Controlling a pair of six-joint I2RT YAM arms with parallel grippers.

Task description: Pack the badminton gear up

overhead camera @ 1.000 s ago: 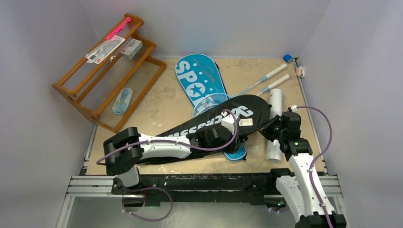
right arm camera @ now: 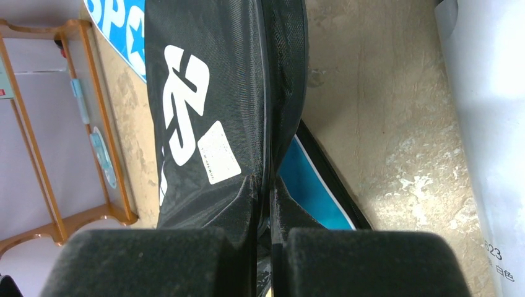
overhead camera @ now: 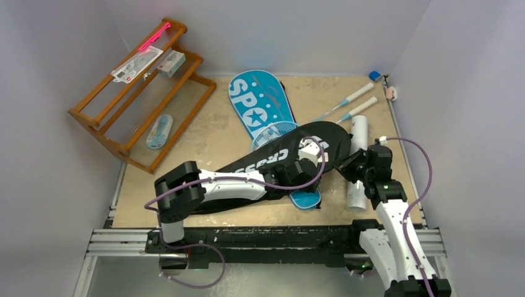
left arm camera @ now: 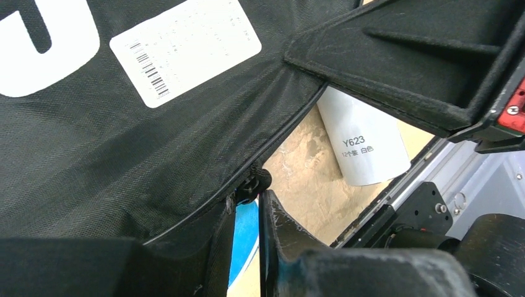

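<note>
A black racket bag (overhead camera: pixel 247 162) with white lettering lies slanted across the table, over a blue bag (overhead camera: pixel 255 99) with white lettering. My right gripper (overhead camera: pixel 336 166) is shut on the black bag's edge near its wide end; in the right wrist view the fabric runs between its fingers. At the same edge, my left gripper stands slightly open, its fingertips just at a small dark zipper pull (left arm camera: pixel 255 183). Whether they touch it is unclear. Two rackets with white handles (overhead camera: pixel 359 106) lie behind, one blue racket head (overhead camera: pixel 272 133) partly under the black bag.
A white tube (overhead camera: pixel 358 197) lies along the right side, close to my right gripper. A wooden rack (overhead camera: pixel 176 136) with a few items stands at the left. Bare table (overhead camera: pixel 192 148) shows between rack and bags.
My left arm has moved to the right along the black bag's edge, toward the right gripper. The right arm and the bags look unmoved.
</note>
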